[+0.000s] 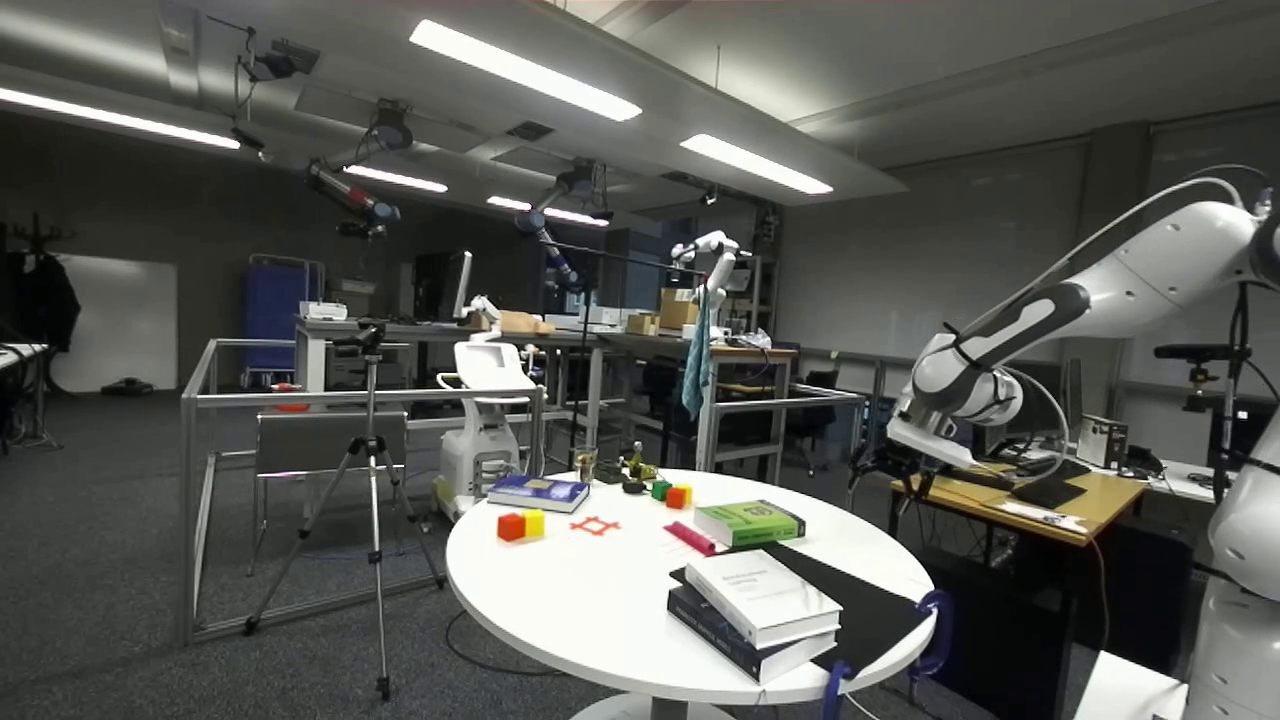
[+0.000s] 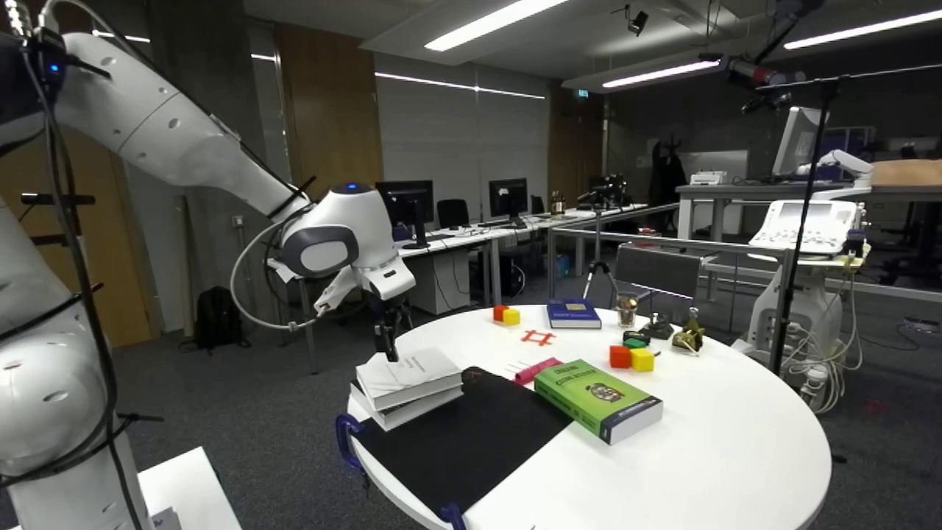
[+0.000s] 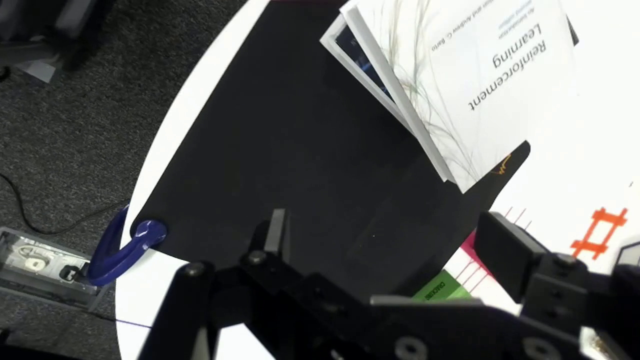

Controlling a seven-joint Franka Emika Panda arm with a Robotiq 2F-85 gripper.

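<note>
My gripper stands open in the wrist view, its fingers wide apart with the black mat, table and things on it below. In exterior view 1 the gripper hangs in the air beyond the round table's right side, tilted. A white book titled Reinforcement Learning lies askew on a dark book, ahead of the fingers. The green book lies flat past the mat, with a pink object beside it. At the far side rests a blue book.
Red and yellow cubes sit at the table's left, more cubes nearer the green book. An orange lattice piece lies between. Blue clamps grip the table edge. White table surface is clear at the front left.
</note>
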